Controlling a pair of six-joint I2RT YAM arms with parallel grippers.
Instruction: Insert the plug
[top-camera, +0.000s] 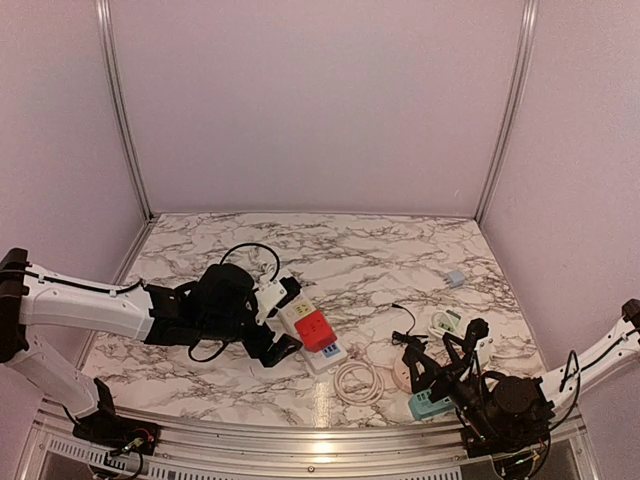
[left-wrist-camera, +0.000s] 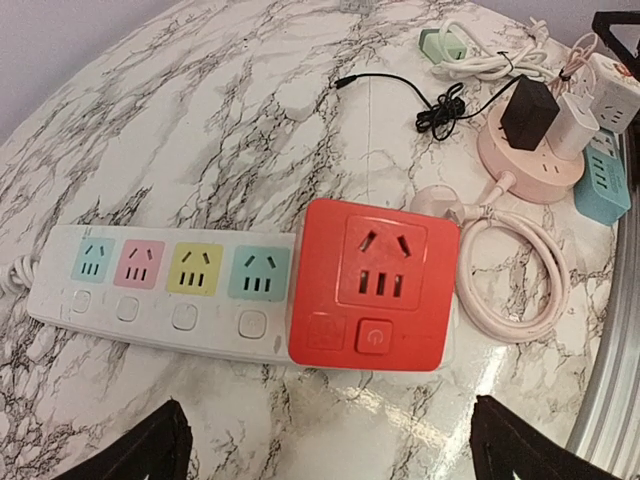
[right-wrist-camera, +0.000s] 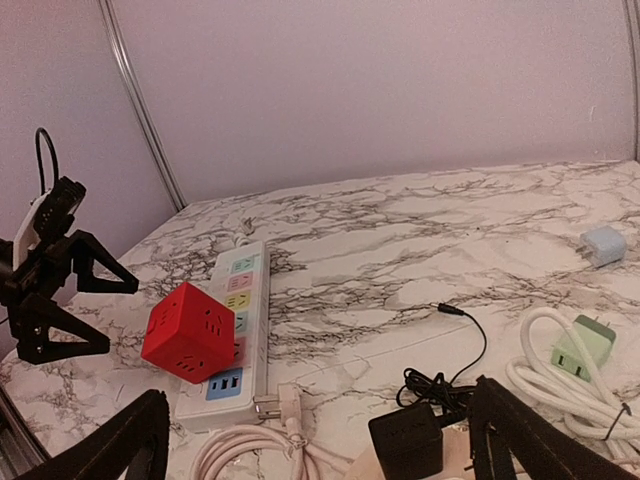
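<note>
A red cube socket (left-wrist-camera: 372, 285) sits on the end of a white power strip (left-wrist-camera: 150, 270) with coloured sockets, left of centre on the table. My left gripper (top-camera: 285, 315) is open above and left of it; in its wrist view the fingers frame the cube's near side with nothing between them. My right gripper (top-camera: 440, 358) stands open low at the front right, over chargers and cables, including a black plug block (right-wrist-camera: 405, 445). Whether the red cube is fully seated in the strip cannot be told.
A coiled pale cable (left-wrist-camera: 510, 325) lies right of the strip. A pink round socket (left-wrist-camera: 505, 165), a teal block (left-wrist-camera: 600, 190) and a green charger (right-wrist-camera: 590, 345) crowd the right front. A small pale adapter (top-camera: 454, 279) lies farther back. The middle back is clear.
</note>
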